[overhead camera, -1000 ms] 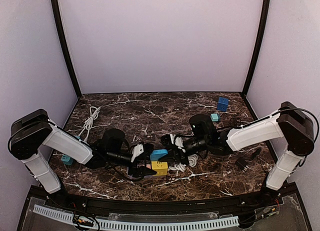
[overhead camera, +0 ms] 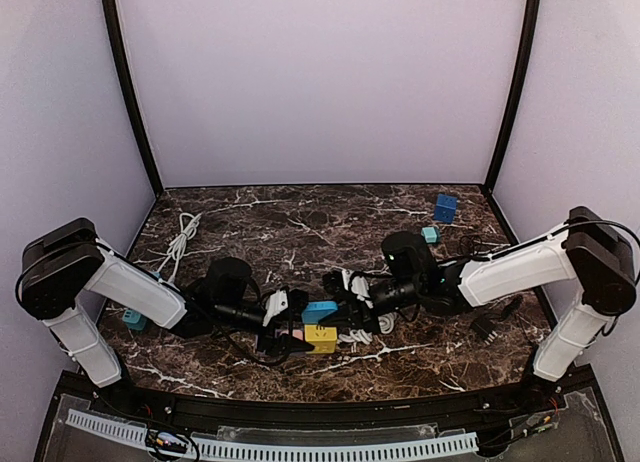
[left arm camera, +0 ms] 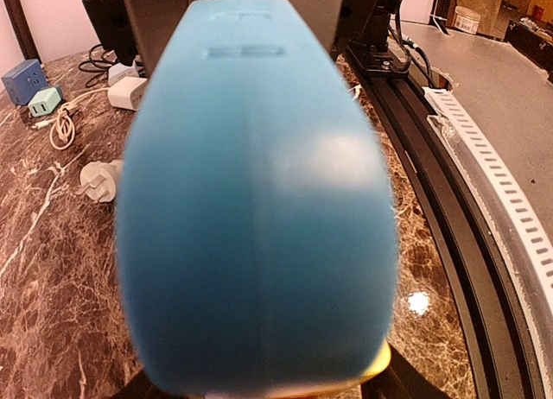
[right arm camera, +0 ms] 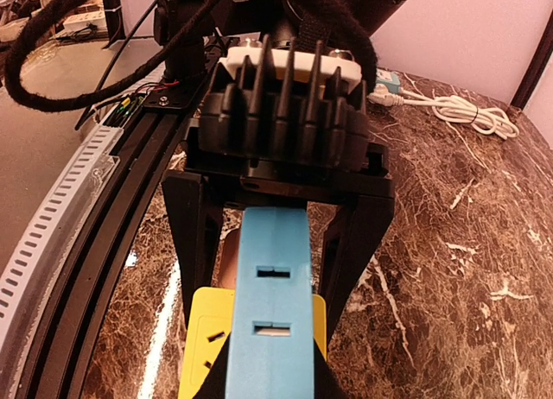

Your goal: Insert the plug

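Note:
My right gripper [overhead camera: 338, 312] is shut on a light-blue plug body [overhead camera: 320, 309] with slots on its face, held just over a yellow socket block [overhead camera: 320, 339]. In the right wrist view the blue piece [right arm camera: 272, 300] covers the middle of the yellow block [right arm camera: 207, 330]. In the left wrist view it fills the middle, blurred [left arm camera: 255, 226]. My left gripper [overhead camera: 298, 337] is at the yellow block's left side, its fingers open around it as far as the right wrist view shows.
Coiled white cables lie at the left [overhead camera: 180, 242] and behind the right gripper. A blue cube [overhead camera: 445, 207] and mint charger [overhead camera: 430, 234] stand at the back right, dark adapters [overhead camera: 485, 327] at the right. The back middle is clear.
Both arms are nearly still; my right gripper with the blue piece has shifted very slightly over the last second.

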